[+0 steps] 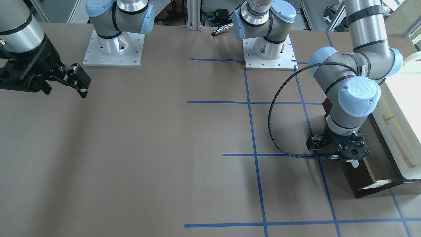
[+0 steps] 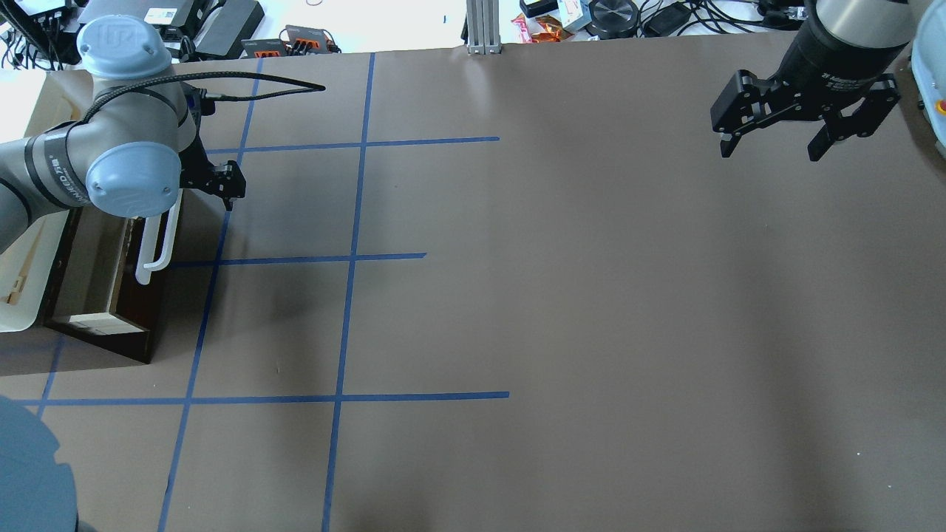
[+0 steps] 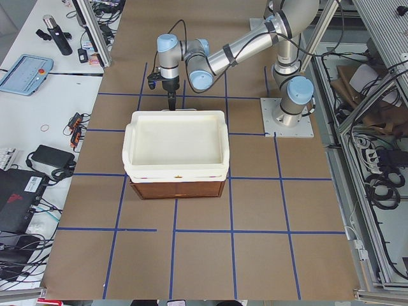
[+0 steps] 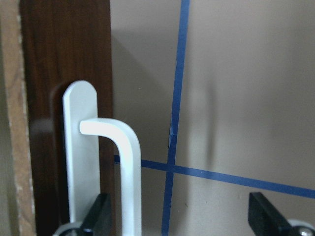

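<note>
A drawer (image 2: 120, 292) with a dark wood front stands pulled out of a box with a white top (image 3: 175, 140). Its white handle (image 4: 129, 182) runs down the left of the wrist view, with a looped grip standing out from its plate. My gripper is open, one fingertip low beside the handle's plate, the other over bare tabletop on the right. In the front view the gripper sits low over the drawer front and hides much of the handle (image 1: 354, 163). Whether it touches the handle I cannot tell.
A second black gripper (image 2: 802, 120) hangs at the other side of the table. Other arms (image 1: 268, 35) stand on plates along the back edge. The taped tabletop (image 2: 443, 310) beside the drawer front is clear.
</note>
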